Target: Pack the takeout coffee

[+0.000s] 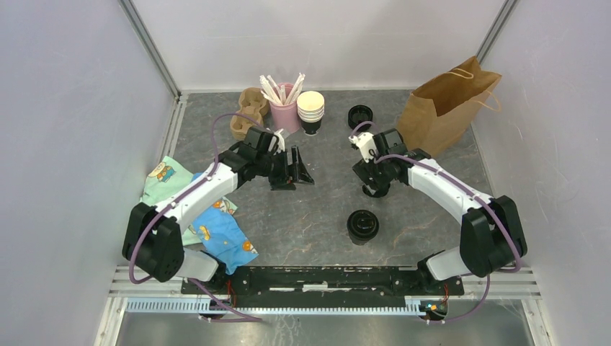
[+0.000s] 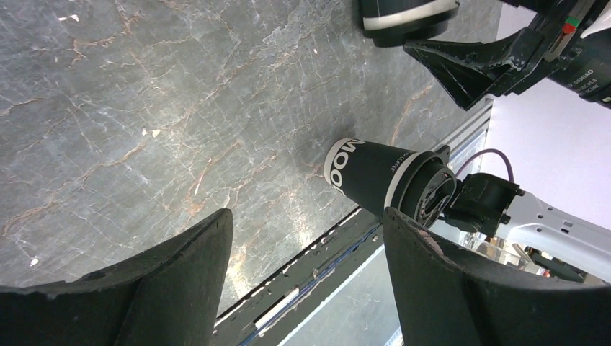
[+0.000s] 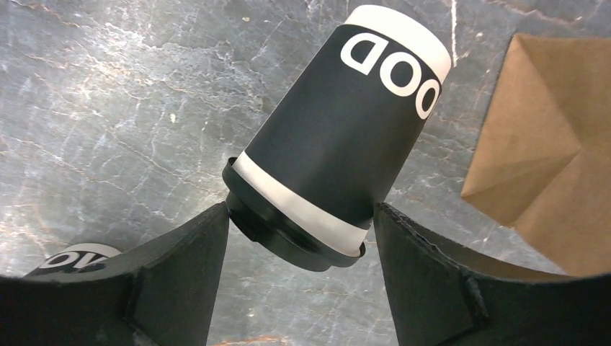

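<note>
A lidded black coffee cup (image 3: 339,133) with white bands sits between the fingers of my right gripper (image 1: 371,176), near its lid end; whether they grip it is unclear. A second lidded cup (image 1: 363,225) stands near the front edge, seen also in the left wrist view (image 2: 371,169). My left gripper (image 1: 292,169) hangs over the middle of the table, open, with nothing between its fingers. The brown paper bag (image 1: 429,122) stands open at the back right.
At the back are a cardboard cup holder (image 1: 245,119), a pink straw tub (image 1: 284,112), stacked cups (image 1: 311,108) and a black lid (image 1: 360,115). Cloths (image 1: 223,238) lie at the left. The table's middle is clear.
</note>
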